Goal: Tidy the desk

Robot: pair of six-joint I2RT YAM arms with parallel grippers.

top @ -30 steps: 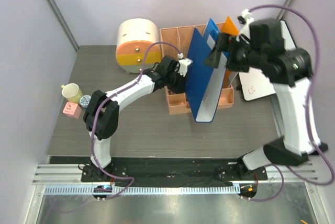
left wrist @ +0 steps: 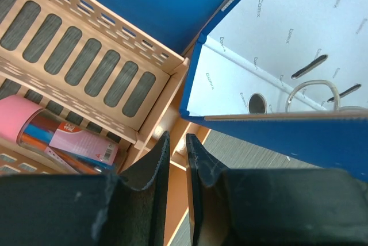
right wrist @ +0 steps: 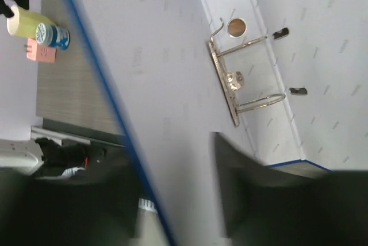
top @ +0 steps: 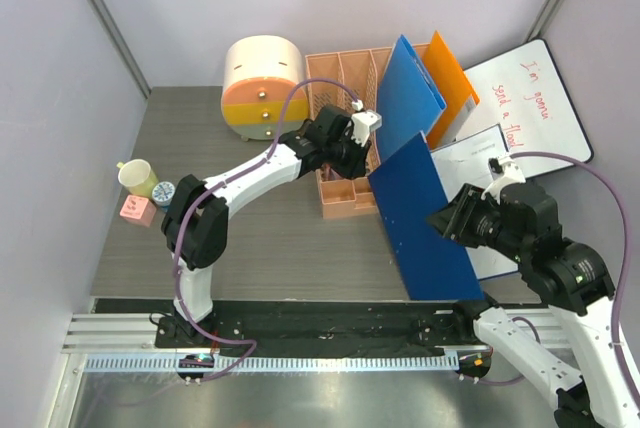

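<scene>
The blue binder (top: 420, 218) stands spread wide, one cover angled over the desk's front and its white inside (top: 470, 173) to the right. Its metal rings (right wrist: 233, 79) show in the right wrist view. My right gripper is partly open at the cover's edge, which runs between its blurred fingers; whether they touch it is unclear. My left gripper is slightly open and appears empty, above the tan organizer (left wrist: 115, 56) beside the binder. A second blue folder (top: 405, 98) and an orange one (top: 455, 88) stand in the organizer.
A rounded drawer box (top: 264, 88) stands at the back. To the left are a yellow mug (top: 137, 177), a blue-lidded jar (top: 163, 194) and a pink cube (top: 138, 210). A whiteboard (top: 535, 98) leans at right. The left-centre desk is clear.
The binder has swung open and come forward and right, from nearly closed in the organizer. My right arm has moved down and right. The left arm has shifted only slightly.
</scene>
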